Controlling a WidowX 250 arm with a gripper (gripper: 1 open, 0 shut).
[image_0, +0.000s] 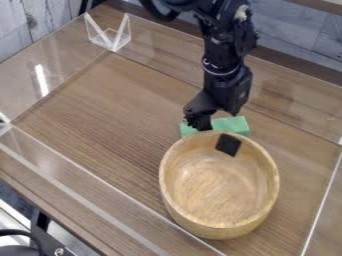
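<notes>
My black gripper reaches down from the top centre, open, its fingertips just above a green block. Whether they touch it is unclear. The block lies flat directly behind a large round wooden bowl. A small dark block shows at the bowl's far right rim; whether it is inside or on the rim is hard to tell.
The wooden table is mostly clear to the left and right. A clear plastic holder stands at the back left. A grey wall runs along the back right. Dark cables show at the lower left corner.
</notes>
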